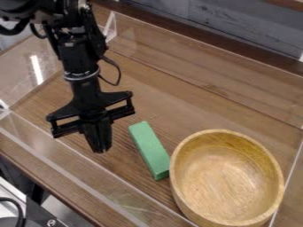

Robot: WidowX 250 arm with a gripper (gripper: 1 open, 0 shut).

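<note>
My black gripper (97, 133) hangs low over the wooden surface at the left of the middle, its fingers pointing down. Whether its fingertips touch the wood, and how far apart they stand, is hard to make out. A green block (149, 148) lies to the right of the gripper, apart from it, long side running from back to front. A round, pale tan bowl (226, 182) sits at the lower right, beside the block.
The wooden surface (201, 80) is clear behind the block and bowl. Clear walls edge it at the left and right. A cable runs at the lower left corner.
</note>
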